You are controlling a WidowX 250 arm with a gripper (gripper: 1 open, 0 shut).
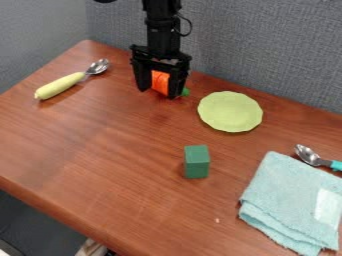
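Note:
My black gripper [162, 72] hangs at the back of the wooden table, its fingers around an orange carrot [164, 83] with a green top. The fingers cover much of the carrot, and whether they are closed on it is unclear. A light green plate [230, 112] lies to the right of the gripper.
A spoon [96, 67] with a thick yellow handle lies at the left back. A green block [197, 161] stands near the middle. At right lie a folded light blue cloth [286, 200] and another spoon [306, 155]. The front left is clear.

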